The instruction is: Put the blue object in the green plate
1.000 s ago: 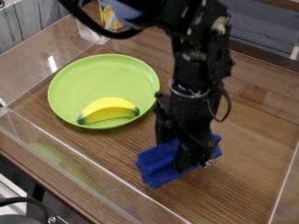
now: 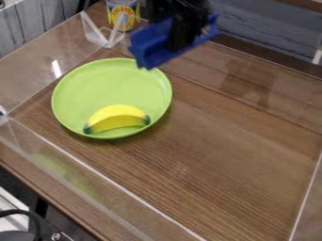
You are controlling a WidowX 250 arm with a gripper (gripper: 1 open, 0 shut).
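Observation:
The blue object (image 2: 153, 45) is up off the table near the top of the view, just past the far right rim of the green plate (image 2: 94, 87). My dark gripper (image 2: 184, 34) is shut on it, though its fingers are blurred and partly hidden behind the blue object. On the plate's near side lies a yellow banana (image 2: 117, 118); the rest of the plate is bare.
A can with a yellow label (image 2: 122, 15) stands at the back left, beside a clear plastic piece (image 2: 104, 34). Wooden table (image 2: 227, 141) to the right of the plate is clear. A black cable (image 2: 28, 218) sits at the bottom left corner.
My gripper has risen and moved back with the blue object, from the front middle of the table to the far side. Plate and banana have stayed put.

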